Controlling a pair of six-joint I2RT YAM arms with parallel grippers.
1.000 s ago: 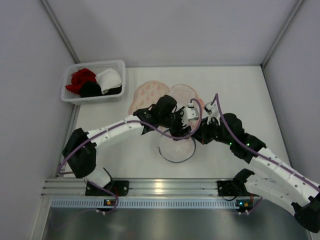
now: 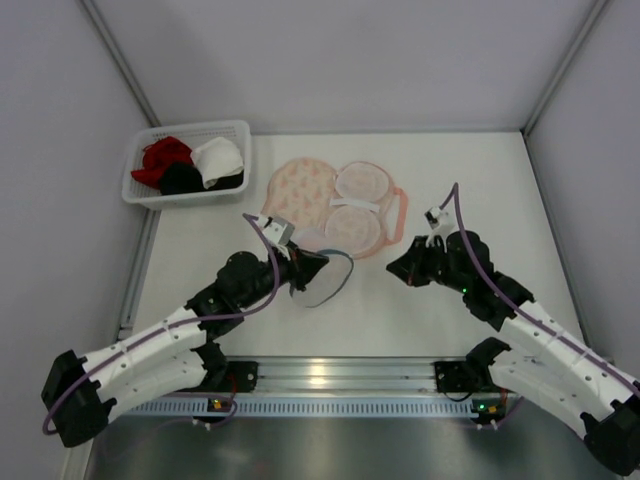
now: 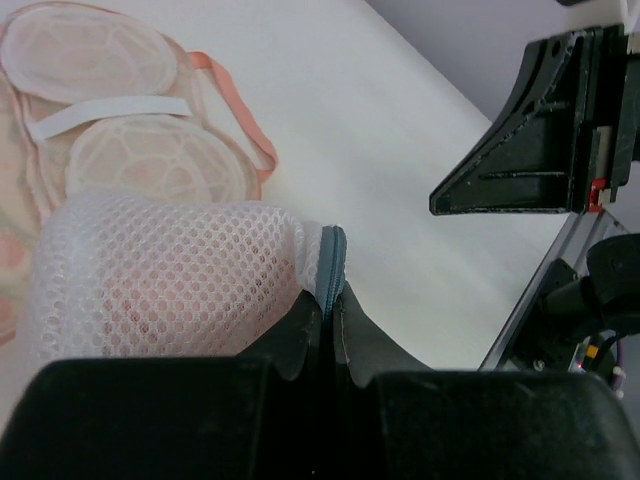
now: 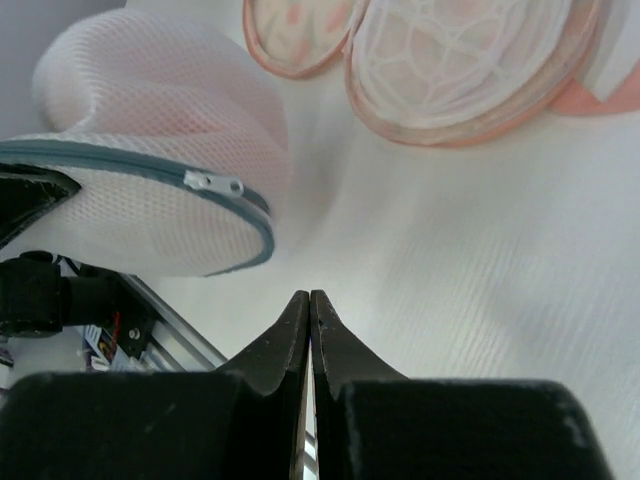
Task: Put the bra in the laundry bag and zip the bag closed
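Note:
In the left wrist view my left gripper is shut on the blue zipper edge of the white mesh laundry bag (image 3: 170, 270), lifted over the table. The bag's zipper pull (image 4: 212, 182) shows in the right wrist view. The pink bra (image 2: 355, 210) lies behind the bag, cups flat with a white band between them, partly over a pink patterned piece (image 2: 298, 185). My right gripper is shut with nothing between its fingers, held right of the bag and in front of the bra.
A white basket (image 2: 140, 195) with red, black and white cloths stands at the back left. The white table (image 2: 490, 190) is clear on the right, with bare room at the left front too. Walls bound the sides and back.
My left gripper has moved left with the bag, away from my right gripper, and its arm has turned. The right gripper has shifted slightly to the right.

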